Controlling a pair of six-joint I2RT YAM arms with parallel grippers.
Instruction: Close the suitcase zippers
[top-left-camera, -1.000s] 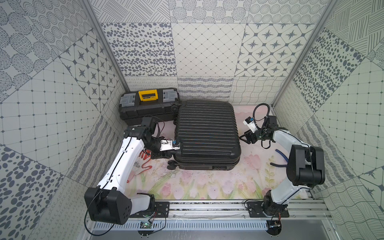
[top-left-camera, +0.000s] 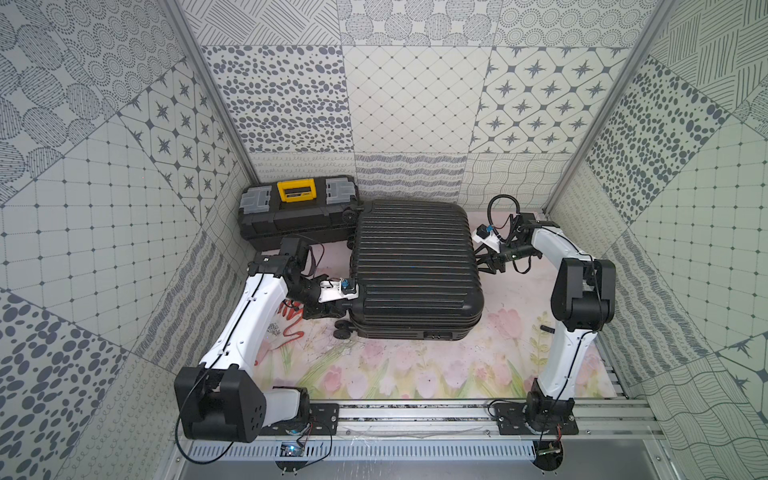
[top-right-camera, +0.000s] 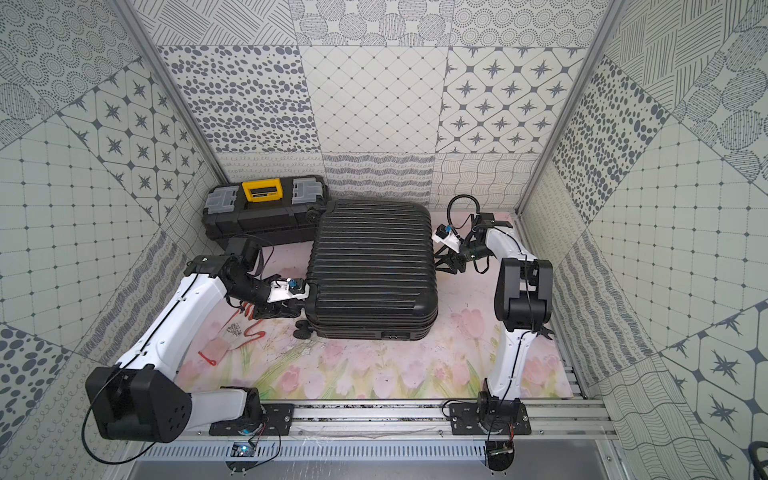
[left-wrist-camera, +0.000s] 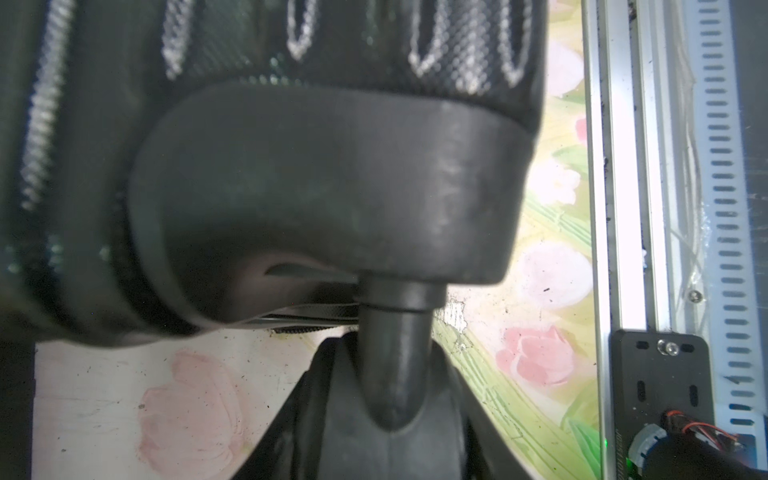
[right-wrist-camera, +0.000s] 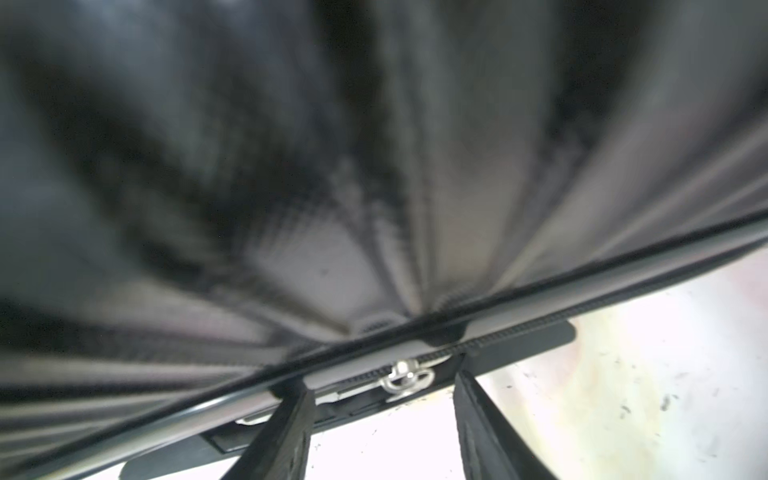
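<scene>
The black ribbed suitcase (top-left-camera: 412, 268) lies flat in the middle of the table. In the right wrist view its zipper seam runs along the lower edge, with a metal zipper pull ring (right-wrist-camera: 409, 377) at a dark latch plate. My right gripper is open at the suitcase's right side, its fingertips either side of the ring and nothing gripped. At the near left corner my left gripper is shut on a suitcase wheel (left-wrist-camera: 392, 452), below the corner guard (left-wrist-camera: 336, 176). The rest of the zipper is hidden.
A black toolbox (top-left-camera: 297, 209) with a yellow handle stands behind the left arm, close to the suitcase. A red cord (top-right-camera: 254, 332) lies on the table near the left arm. Table space in front of the suitcase is clear.
My right gripper has moved away from the front of the table and leftward, closer to the suitcase's right side. The left gripper has stayed nearly in place at the corner.
</scene>
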